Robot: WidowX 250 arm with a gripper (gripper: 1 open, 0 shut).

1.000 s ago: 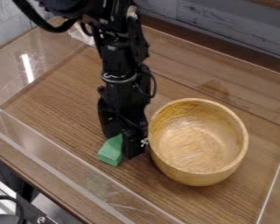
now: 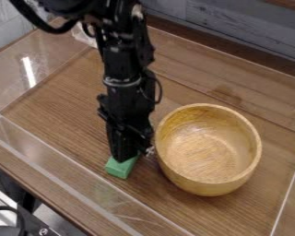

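Observation:
My black gripper point(image 2: 133, 146) reaches down from the top of the view to just above a small green object point(image 2: 119, 168) on the wooden table point(image 2: 58, 115). Whether its fingers are open or shut is hard to make out against the dark arm. Just to the right of the gripper and the green object stands a large beige bowl point(image 2: 206, 147), which looks empty.
The table's left part is clear, with a black cable point(image 2: 5, 210) at the lower left corner. There is also free room to the right of the bowl and behind it. A white item lies at the top left.
The gripper has shifted slightly to the left and now sits right over the green object, which lies in about the same place.

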